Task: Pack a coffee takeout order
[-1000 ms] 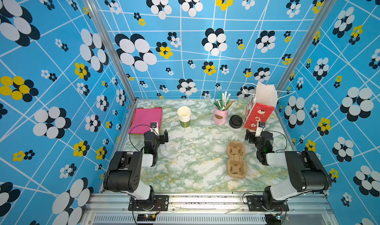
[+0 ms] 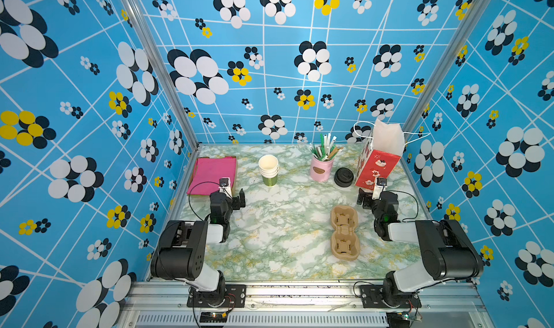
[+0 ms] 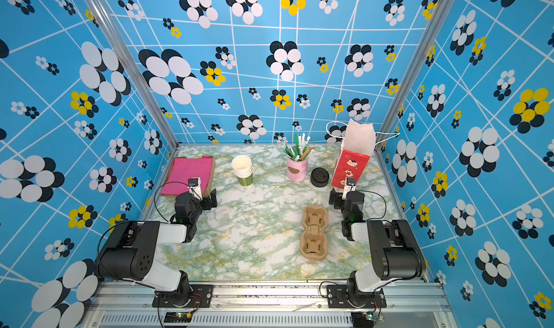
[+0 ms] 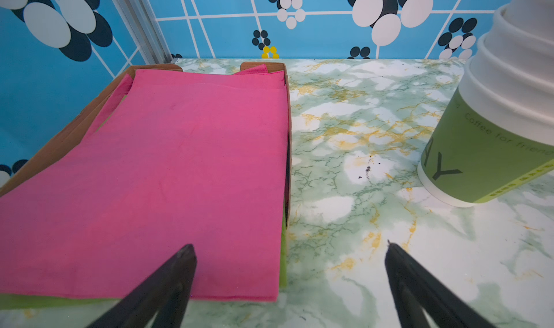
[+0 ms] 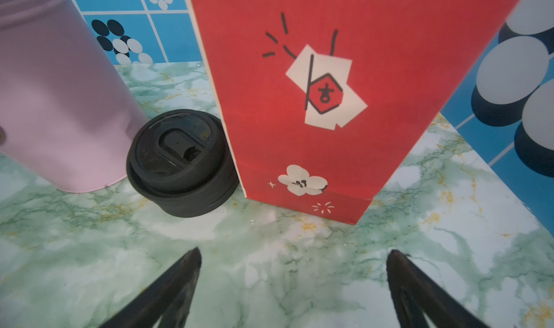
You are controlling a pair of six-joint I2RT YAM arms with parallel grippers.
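Observation:
Nested paper cups (image 2: 269, 170) with green bands stand upright left of centre; their lower part (image 4: 490, 149) shows in the left wrist view. Pink napkins (image 4: 173, 183) lie in a cardboard tray at the back left. My left gripper is open and empty, just in front of them. A two-well cup carrier (image 2: 345, 232) rests at the front right. Black lids (image 5: 181, 160) sit between the pink holder (image 2: 321, 170) of stirrers and straws and the upright red paper bag (image 5: 323, 97). My right gripper is open and empty in front of the bag.
The middle of the marbled table (image 2: 282, 230) is clear. White rope handles (image 2: 416, 136) stick out from both sides of the bag's top. Blue patterned walls close off the back and the sides.

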